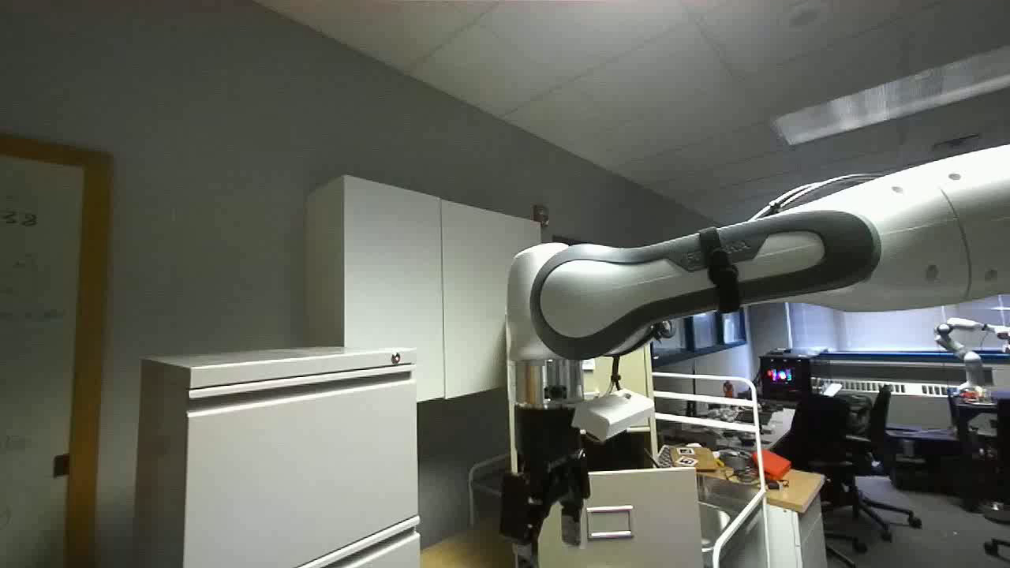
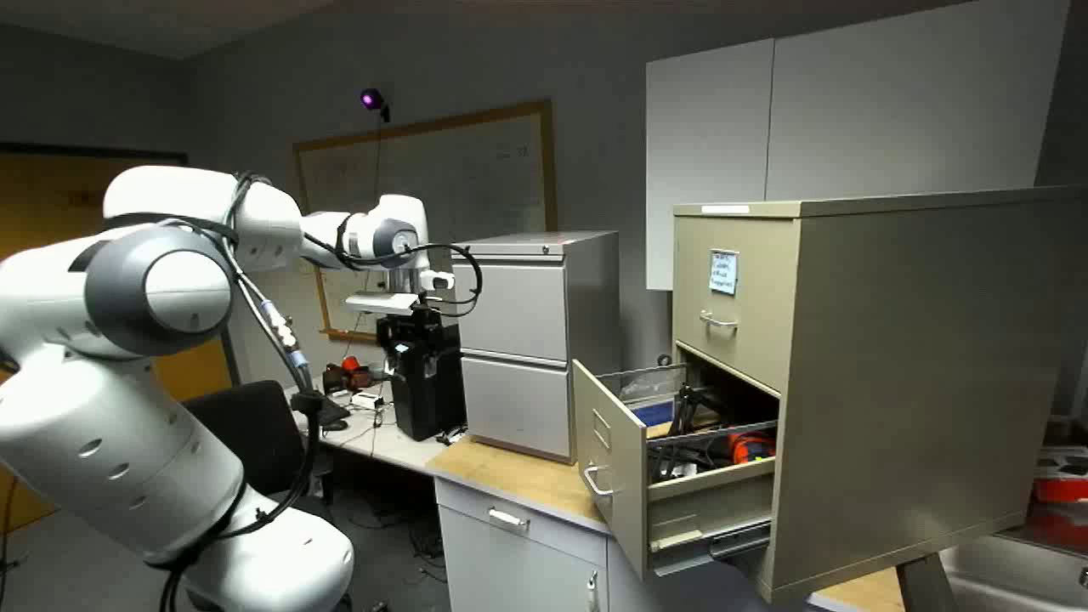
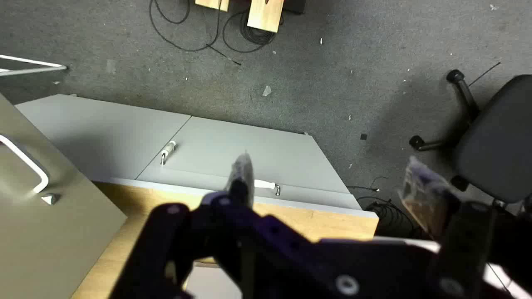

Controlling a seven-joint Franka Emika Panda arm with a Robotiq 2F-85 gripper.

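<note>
My gripper is open in the wrist view, its two fingers wide apart with only floor and counter far below between them. A beige filing cabinet (image 2: 908, 388) stands on the counter in exterior view 2. Its lower drawer (image 2: 617, 469) is pulled out, with a black tripod-like object (image 2: 694, 408), a blue item (image 2: 654, 413) and an orange item (image 2: 752, 445) inside. The upper drawer (image 2: 755, 316) is closed. In the wrist view the drawer's front (image 3: 45, 219) with its white handle (image 3: 25, 162) lies to the left of my fingers, apart from them.
A grey filing cabinet (image 2: 515, 316) stands on the wooden counter (image 2: 510, 479), left of the open drawer. White cupboards (image 2: 857, 112) hang on the wall. Below the counter, the floor (image 3: 319, 84) shows cables (image 3: 209, 42) and an office chair (image 3: 503, 134).
</note>
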